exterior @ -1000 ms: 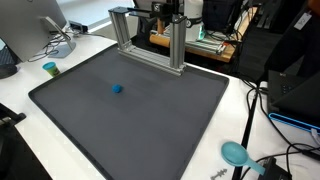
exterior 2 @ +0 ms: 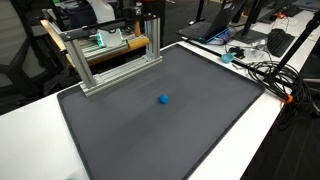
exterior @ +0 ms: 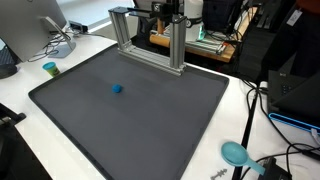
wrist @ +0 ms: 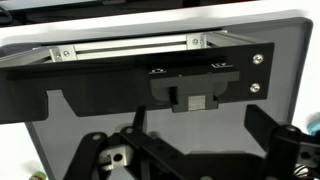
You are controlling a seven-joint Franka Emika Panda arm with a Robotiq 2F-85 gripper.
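My open gripper shows at the bottom of the wrist view, its two dark fingers (wrist: 90, 152) spread wide with nothing between them. Beyond the fingers is a black panel (wrist: 110, 80) with a dark handle-like block (wrist: 195, 92) at its middle. A metal frame (exterior: 150, 60) stands at the far edge of the grey board (exterior: 130, 125). On the board lies a small blue object (exterior 2: 163, 99), apart from the frame. The gripper cannot be made out clearly in the exterior views.
A green and blue cup (exterior: 51, 69) stands on the white table left of the board. A teal round object (exterior: 238, 155) lies to the right, near cables. Most of the board is bare. A laptop (exterior 2: 210, 30) sits at the back in the second exterior view.
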